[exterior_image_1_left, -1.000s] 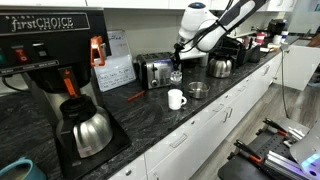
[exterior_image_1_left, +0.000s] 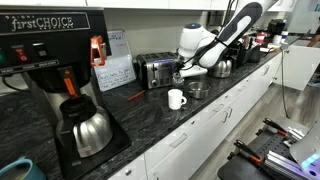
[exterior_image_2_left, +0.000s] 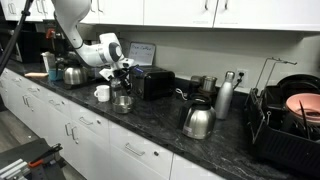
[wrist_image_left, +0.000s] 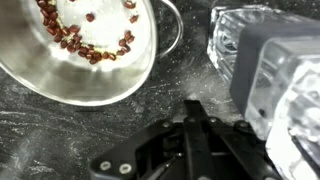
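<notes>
A metal pot (wrist_image_left: 75, 80) with dark red beans (wrist_image_left: 85, 45) in its bottom fills the upper left of the wrist view, its wire handle pointing right. On the right stands a clear container (wrist_image_left: 245, 60) with a grey band. Between and below them my gripper is shut, with nothing seen between its fingertips, above the dark counter. In exterior view 1 the pot (exterior_image_1_left: 198, 90) sits behind a white mug (exterior_image_1_left: 176, 99). There the gripper (exterior_image_1_left: 184, 72) hangs low, near the toaster and the pot.
A silver toaster (exterior_image_1_left: 157, 70) stands against the wall, with a coffee maker (exterior_image_1_left: 60, 80) and steel carafe nearer the camera. A kettle (exterior_image_2_left: 75, 72) lies beyond the arm. In exterior view 2, bare counter (exterior_image_2_left: 165, 115) extends right of the pot.
The arm has come down toward the counter, its white body lower and the gripper closer to the pot. The mug, pot and toaster stay where they were.
</notes>
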